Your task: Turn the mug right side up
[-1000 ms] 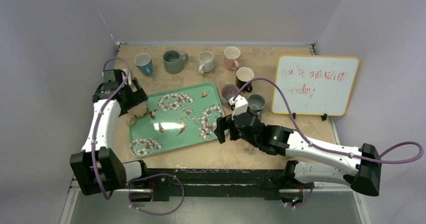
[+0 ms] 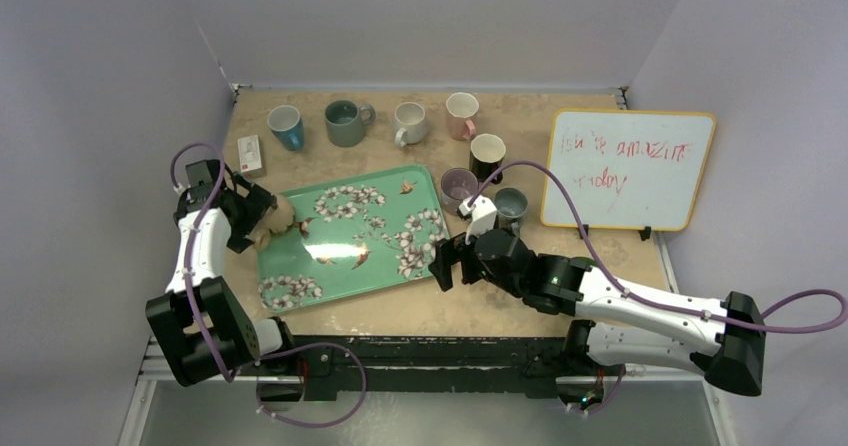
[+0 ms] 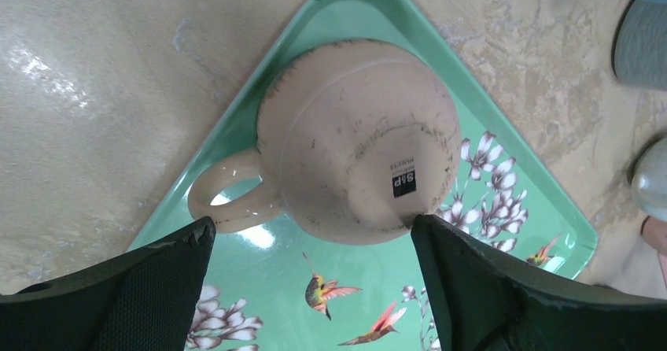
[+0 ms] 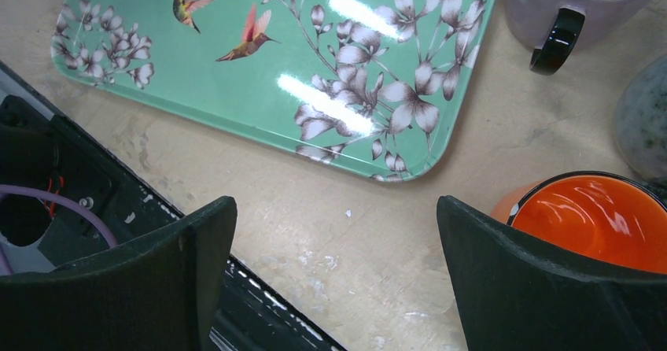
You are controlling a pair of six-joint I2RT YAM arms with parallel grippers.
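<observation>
A beige mug [image 3: 354, 146] rests upside down in the far-left corner of the green tray [image 2: 350, 286], its marked base facing up and its handle [image 3: 228, 190] toward the tray's left edge. From above, the mug [image 2: 280, 216] is partly covered by my left gripper [image 2: 262, 216], which hovers over it. Open fingers stand wide apart there, nothing held between them; the right-hand fingertip overlaps the mug's edge in the left wrist view, and contact cannot be judged. My right gripper [image 2: 455, 266] is open and empty near the tray's right front corner.
Along the back stand several cups, among them a blue cup [image 2: 286, 126] and a grey-green mug [image 2: 348, 123]. A purple mug [image 2: 458, 188], a black mug [image 2: 487, 153] and a grey mug [image 2: 510, 204] are right of the tray. A whiteboard [image 2: 630, 166] lies at the right.
Over the last second my left gripper moved left, uncovering the small white box behind. The mug stays in place. The right arm has barely shifted.
</observation>
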